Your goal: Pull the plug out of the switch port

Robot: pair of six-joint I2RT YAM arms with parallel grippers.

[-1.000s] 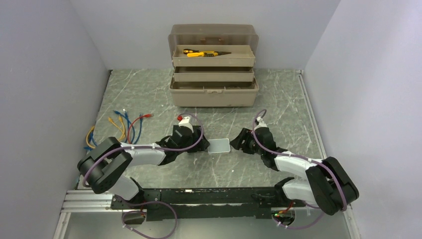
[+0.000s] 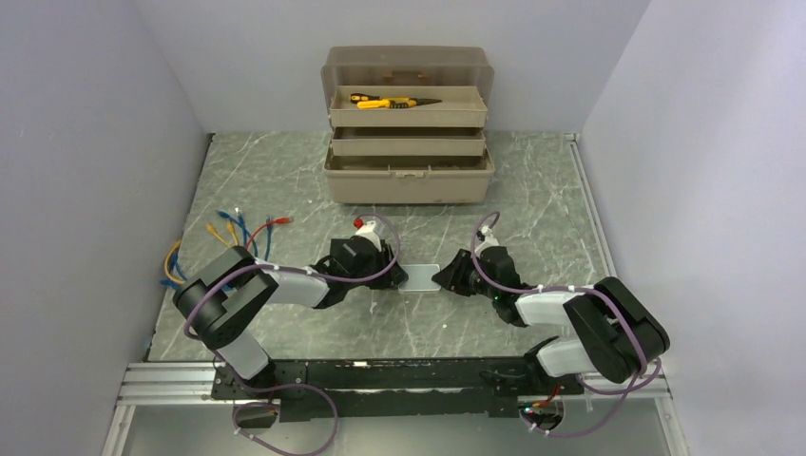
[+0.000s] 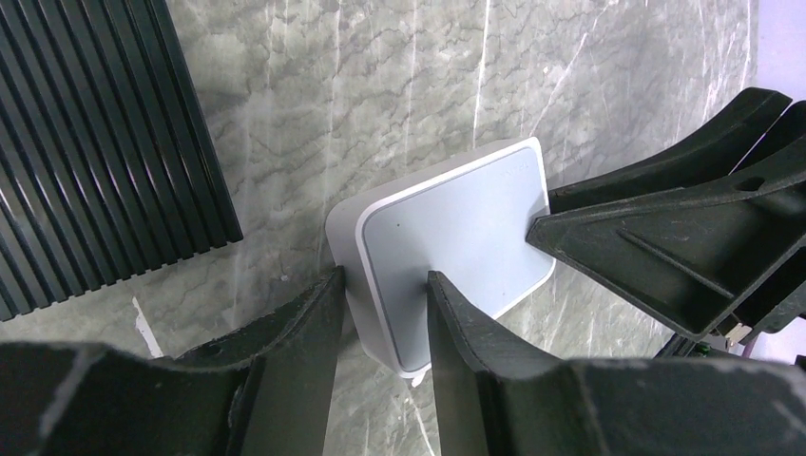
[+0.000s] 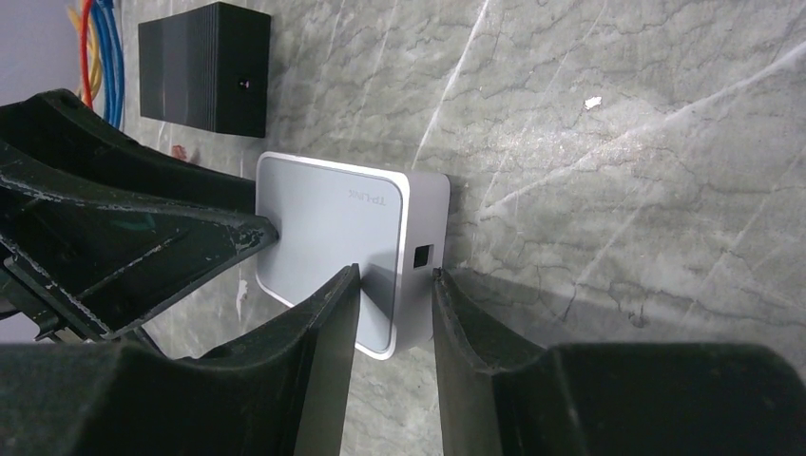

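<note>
A silver switch box (image 2: 419,277) marked TP-LINK (image 4: 323,228) lies on the grey marble table between my grippers. My left gripper is shut on its left end, while my right gripper is shut on its right end, where a dark empty-looking port (image 4: 423,256) shows just above the fingertips. No plug is visible in the switch; the ends under the fingers are partly hidden.
A black ribbed box (image 3: 105,142) sits behind the left gripper. Coloured cables (image 2: 257,237) lie at the left. A beige toolbox (image 2: 409,185) with yellow-handled tools stands at the back. The table's right and front middle are clear.
Both arms have shifted inward toward the switch, and both grippers have closed on its ends.
</note>
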